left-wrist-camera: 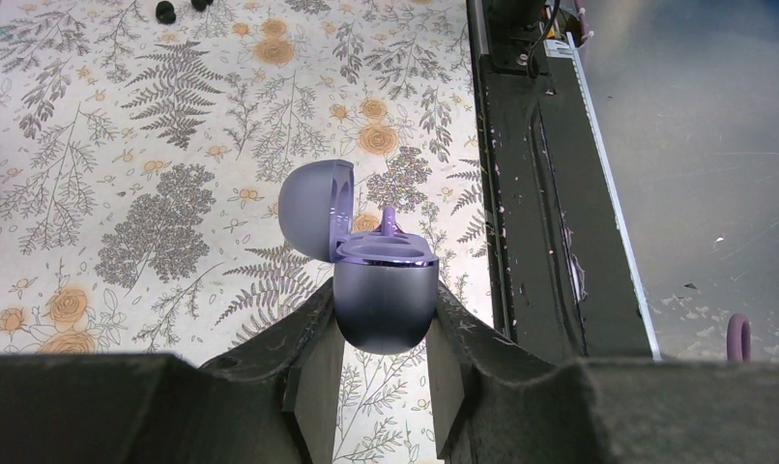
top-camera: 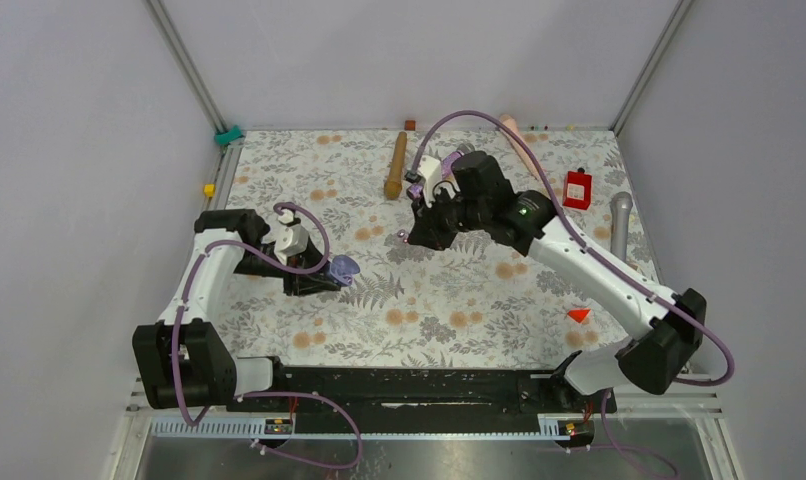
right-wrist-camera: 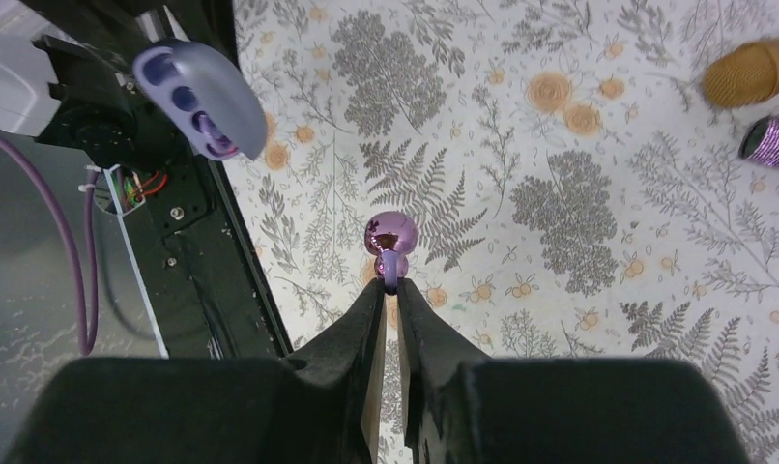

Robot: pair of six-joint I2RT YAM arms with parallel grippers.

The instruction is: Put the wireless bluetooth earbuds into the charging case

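Observation:
In the left wrist view, a purple-grey charging case with its lid raised is pinched in my left gripper. One stem of an earbud sticks up from it. My left gripper stays well above the left part of the table. My right gripper is shut on the stem of a shiny purple earbud, its round head pointing away from the fingertips. From above, that earbud hangs over the middle of the table, apart from and to the right of the case.
A wooden stick and a purple microphone lie behind the right gripper. Further right are a red box, a grey microphone and a red-orange triangle. The table's front middle is clear.

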